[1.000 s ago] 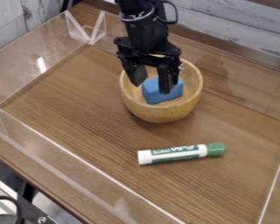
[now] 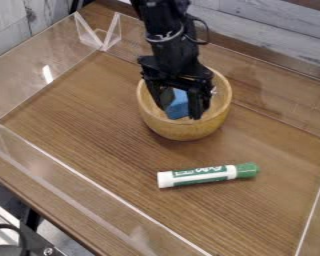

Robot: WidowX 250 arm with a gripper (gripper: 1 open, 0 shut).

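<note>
My black gripper (image 2: pixel 176 92) reaches down from the top into a tan bowl (image 2: pixel 186 127), its open fingers around or just above a blue block (image 2: pixel 178 107) inside. The fingers partly cover the block, so whether they touch it is unclear. A white-and-green tube (image 2: pixel 206 174) lies on the wooden table (image 2: pixel 83 170) in front of the bowl, toward the right.
A white wooden wall (image 2: pixel 270 35) runs along the back. Clear tape or plastic shows at the left edge, and a black cable at the bottom left. The table is mostly bare left and right of the bowl.
The gripper has shifted slightly down over the blue block, now covering more of it. The bowl and tube look unmoved.
</note>
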